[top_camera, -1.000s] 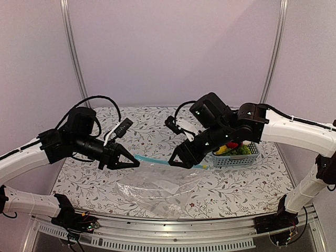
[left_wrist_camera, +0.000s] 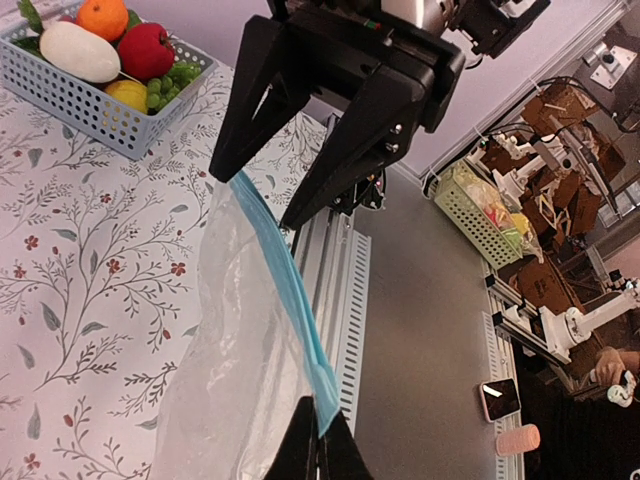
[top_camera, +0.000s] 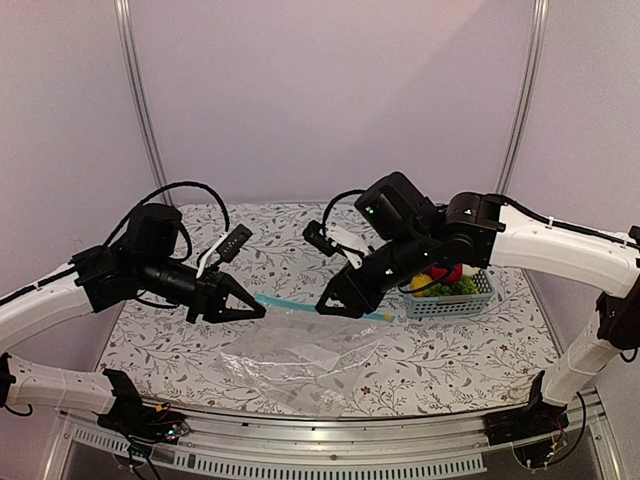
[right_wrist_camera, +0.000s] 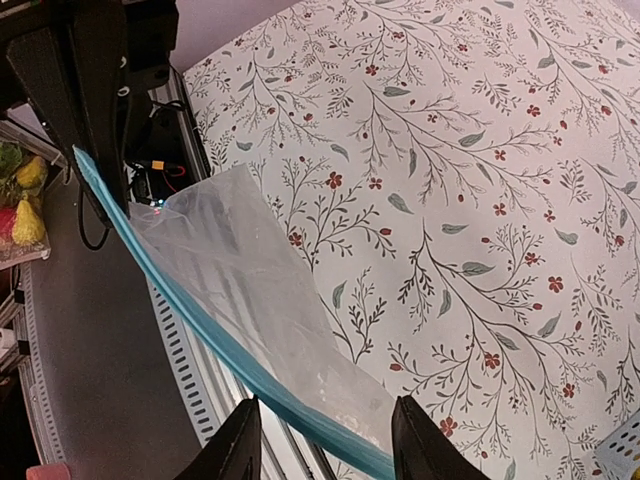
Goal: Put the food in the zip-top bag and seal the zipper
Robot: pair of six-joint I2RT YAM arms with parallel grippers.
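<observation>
A clear zip bag [top_camera: 295, 360] with a blue zipper strip [left_wrist_camera: 280, 250] hangs over the front of the table. My left gripper [top_camera: 255, 310] is shut on one end of that strip [left_wrist_camera: 318, 425]. My right gripper [top_camera: 335, 305] is part open astride the strip, right of the left one along it; in its wrist view [right_wrist_camera: 325, 430] the strip runs between its fingertips. The food, an orange [left_wrist_camera: 100, 18], red pepper [left_wrist_camera: 145, 50], white vegetable, yellow item and green grapes, sits in a grey basket [top_camera: 450, 308] at the right.
The flowered table [top_camera: 240, 240] is clear at the back and left. Its front edge has a metal rail [top_camera: 330, 450]. The right arm partly hides the basket in the top view.
My right gripper has shifted slightly left along the zipper strip. The left gripper and bag look nearly unchanged.
</observation>
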